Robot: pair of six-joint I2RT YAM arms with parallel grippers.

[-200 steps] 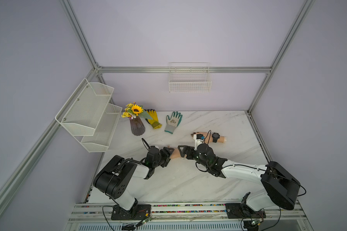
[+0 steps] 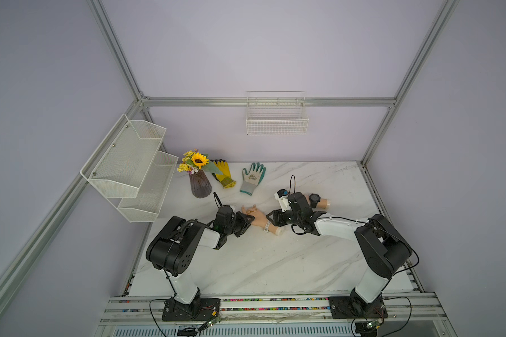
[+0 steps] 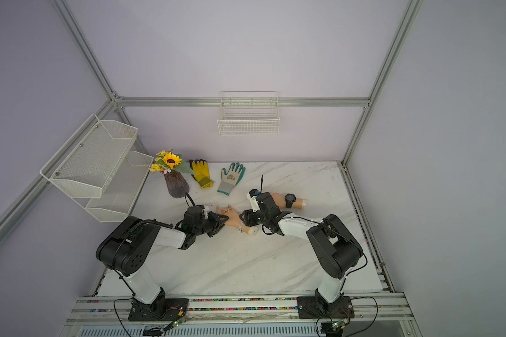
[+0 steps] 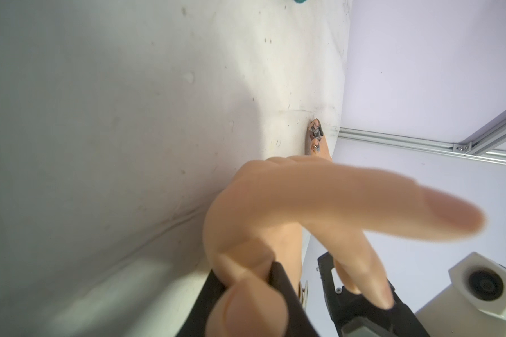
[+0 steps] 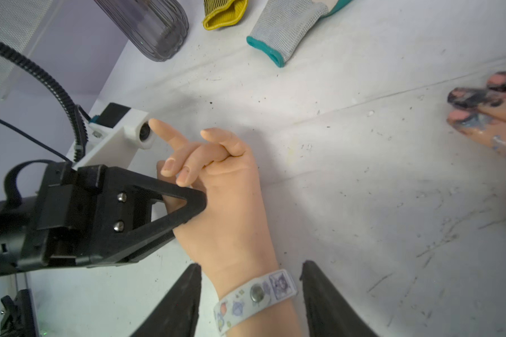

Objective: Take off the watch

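A skin-toned model hand lies on the table, wearing a pale watch band with a round silver centre at its wrist. My left gripper is shut on this hand near its thumb. My right gripper hangs just over the watch with its blurred fingers apart, one on either side of the wrist; nothing is visibly gripped. A second model hand with a dark watch lies behind the right gripper.
A vase with sunflowers, a yellow glove and a grey-teal glove stand or lie at the back. A white mesh shelf hangs at the left. The table's front is clear.
My right arm has moved toward the back, its gripper shifting slightly right over the watch. My left gripper on the hand has shifted slightly, and more of that hand shows.
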